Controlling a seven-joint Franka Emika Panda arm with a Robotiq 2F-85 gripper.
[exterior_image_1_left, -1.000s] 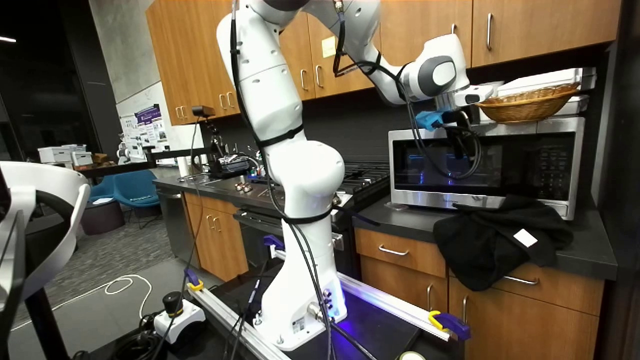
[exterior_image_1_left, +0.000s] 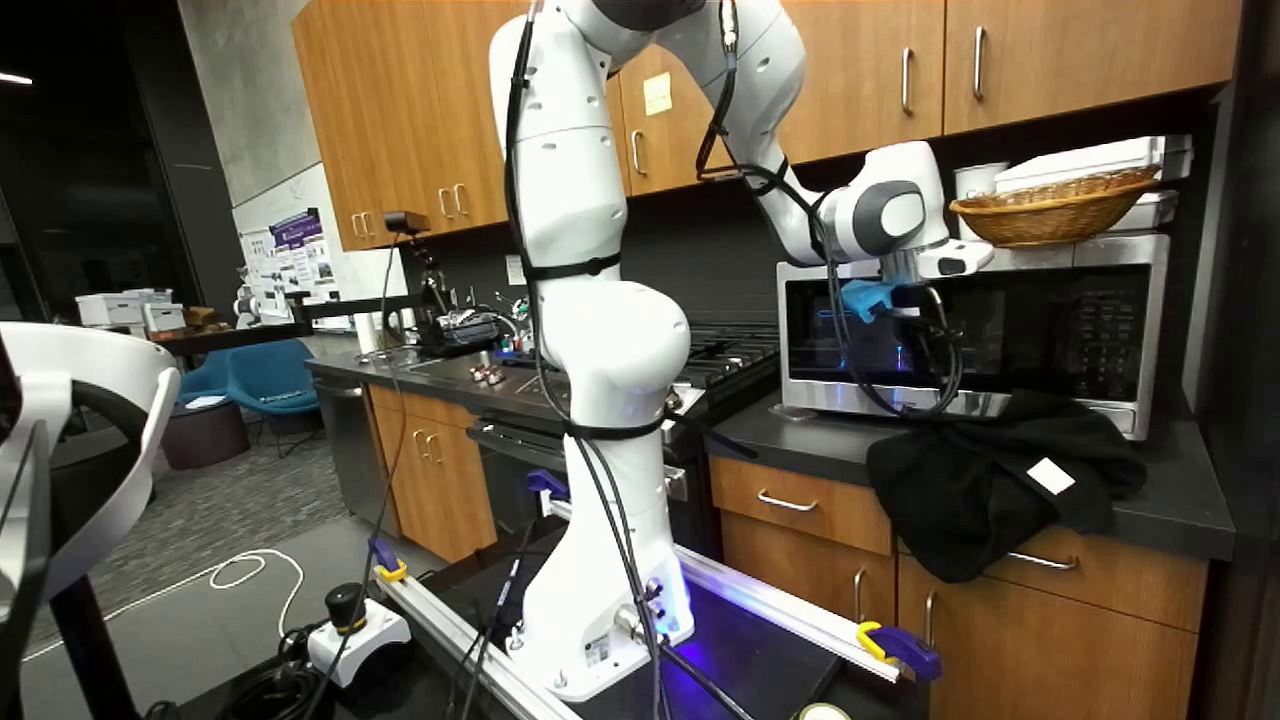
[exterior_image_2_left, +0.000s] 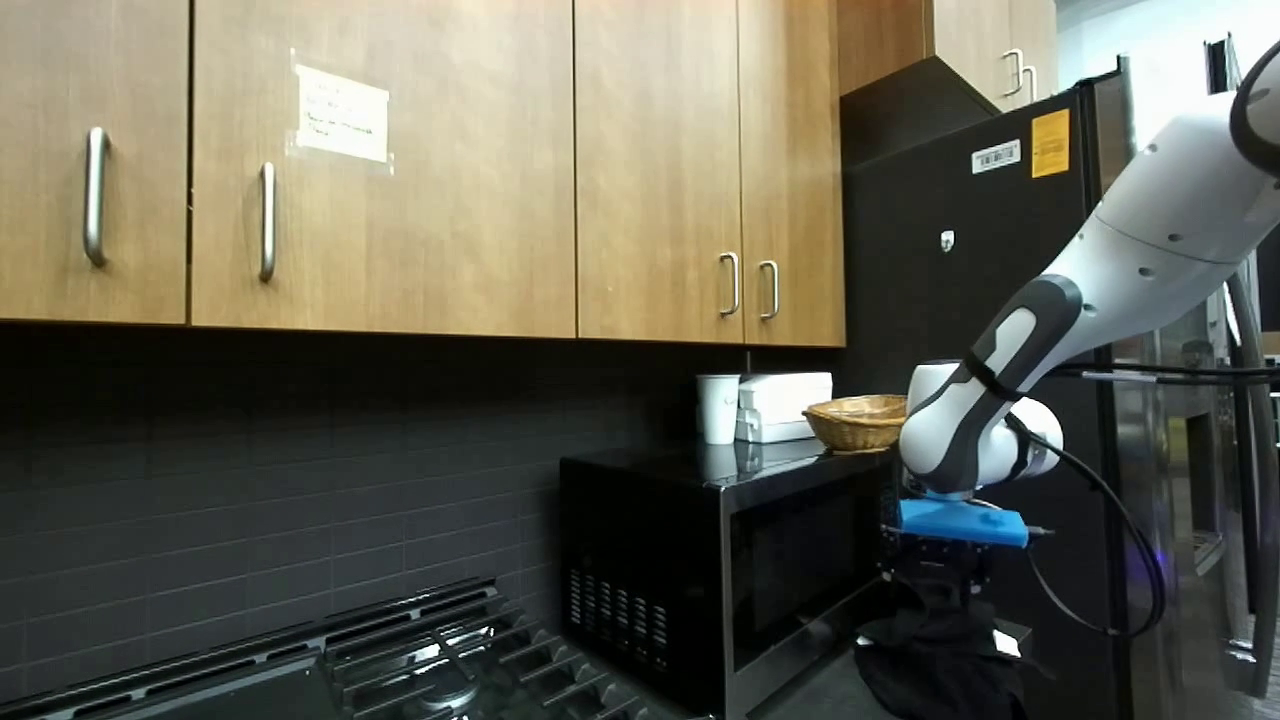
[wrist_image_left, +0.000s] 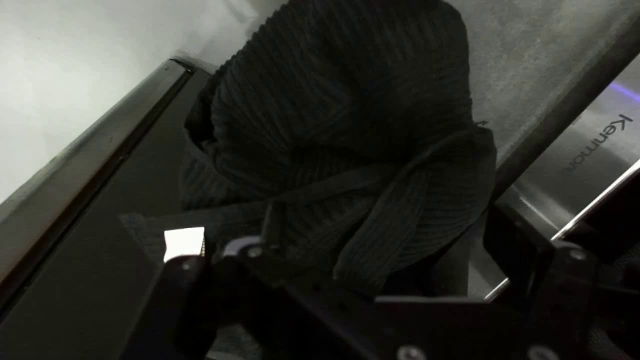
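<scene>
A black ribbed cloth (exterior_image_1_left: 996, 480), perhaps a garment, lies bunched on the counter in exterior view 1, part of it hanging over the front edge. It carries a white square tag (exterior_image_1_left: 1051, 476). The same cloth (wrist_image_left: 360, 120) fills the middle of the wrist view, its tag (wrist_image_left: 184, 242) at lower left. Above the cloth and in front of the microwave is my gripper (exterior_image_1_left: 933, 378), pointing down, its dark fingers hard to make out there. In the wrist view the gripper is open, its fingers spread wide over the cloth, nothing held between them.
The microwave (exterior_image_1_left: 960, 330) stands close behind the gripper, with a wicker basket (exterior_image_1_left: 1056, 214) on top. To the left is the stove (exterior_image_1_left: 720, 354). A bare stretch of counter (exterior_image_1_left: 786, 442) lies left of the cloth. Loose cables loop beside the gripper.
My arm has come down and slightly right in exterior view 1, bringing the gripper closer to the cloth. The cloth looks unmoved.
</scene>
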